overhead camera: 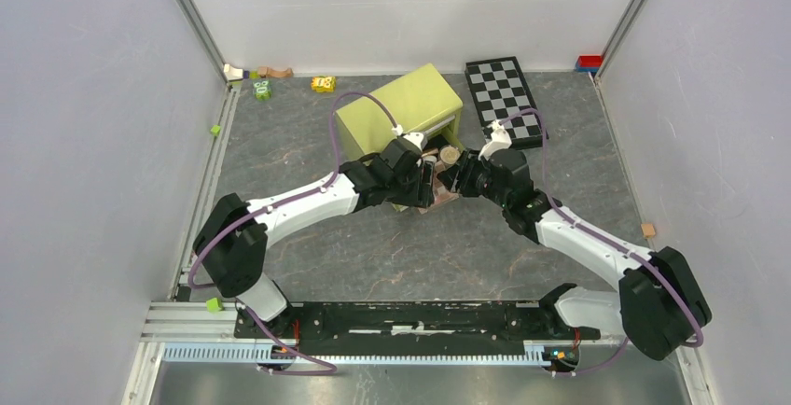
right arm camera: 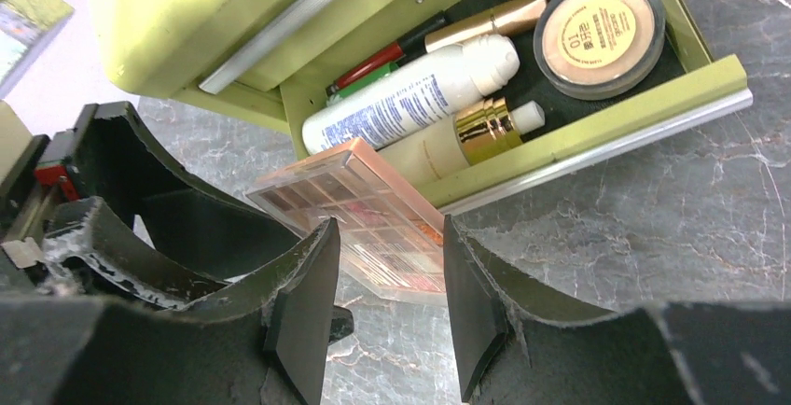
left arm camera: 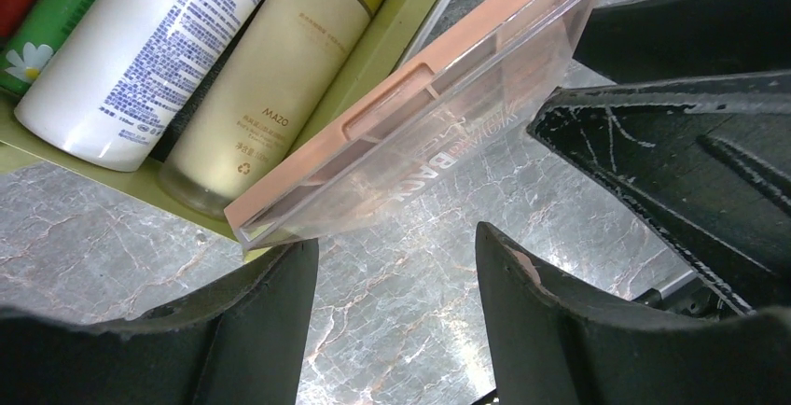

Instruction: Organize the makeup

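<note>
A pink, clear-lidded makeup palette (left arm camera: pixel 410 106) (right arm camera: pixel 364 209) is tilted at the outer edge of the open drawer (right arm camera: pixel 653 106) of the yellow-green organizer (overhead camera: pixel 399 97). My left gripper (overhead camera: pixel 425 186) is just short of the palette's lower end, with nothing between its fingertips. My right gripper (overhead camera: pixel 455 176) is open, with the palette just beyond its fingertips. The drawer holds a white tube (right arm camera: pixel 392 97), a cream bottle (left arm camera: pixel 261 97), a round compact (right arm camera: pixel 599 36) and several slim items, among them a gold tube (right arm camera: pixel 485 20).
A checkerboard (overhead camera: pixel 499 97) lies behind my right gripper. Small toys (overhead camera: pixel 323 83) sit along the back wall and a red-blue block (overhead camera: pixel 589 62) in the back right corner. The table's front and left are clear.
</note>
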